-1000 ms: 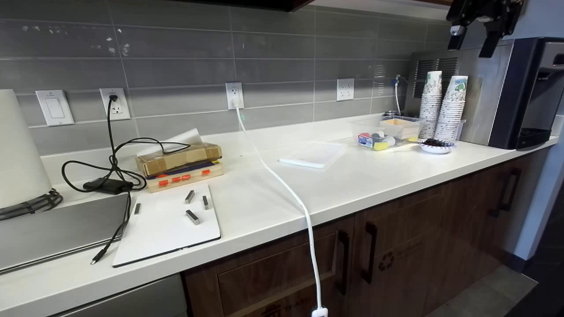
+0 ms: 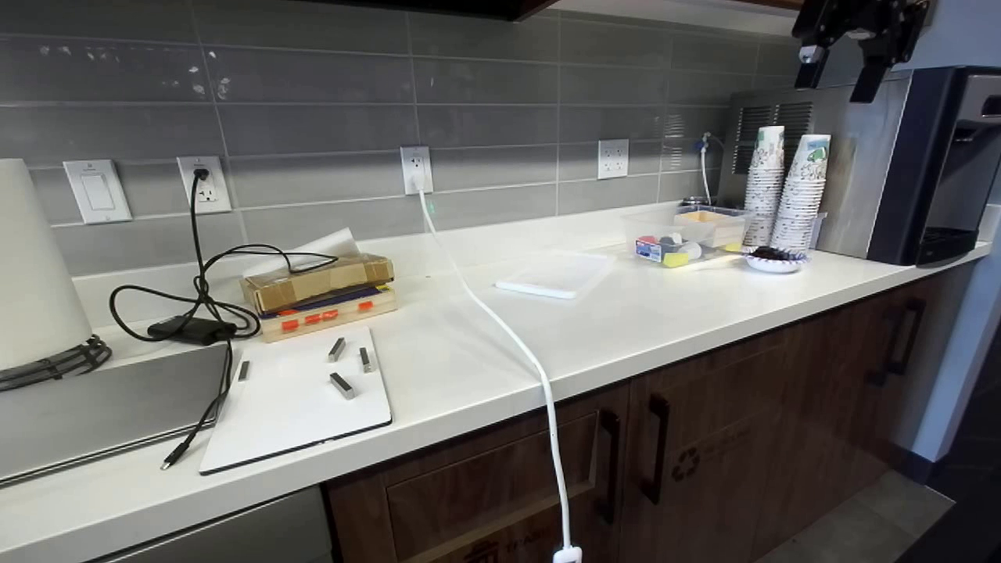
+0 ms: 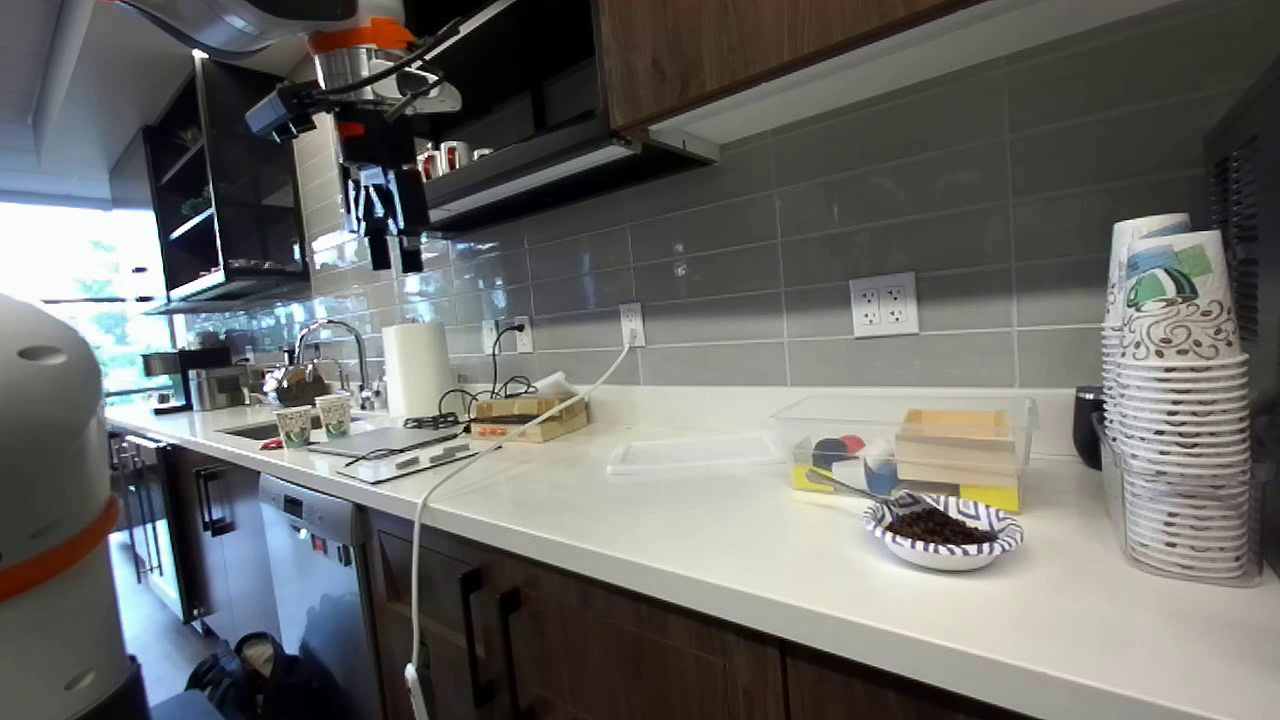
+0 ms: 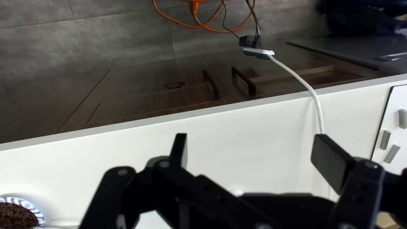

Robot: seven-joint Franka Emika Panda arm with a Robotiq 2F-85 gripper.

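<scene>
My gripper is open, its two black fingers wide apart with nothing between them. In exterior view 2 the gripper [image 3: 396, 254] hangs pointing down, high above the counter. A patterned bowl [image 3: 944, 534] of dark brown pieces stands near the right end, with a spoon [image 3: 846, 485] leaning over its rim. Behind it is a clear plastic bin [image 3: 960, 451] holding several items. A whiteboard [image 2: 298, 403] lies at the left in exterior view 1, bearing several grey metal bars [image 2: 342, 385].
A white cable [image 2: 507, 328] crosses the counter and droops over its front edge. Stacked cups [image 2: 799, 192] stand at the right; boxes [image 2: 319, 286] and a black cord [image 2: 195, 272] sit at the left. A clear lid [image 3: 696, 452] lies mid-counter, with bare counter in front.
</scene>
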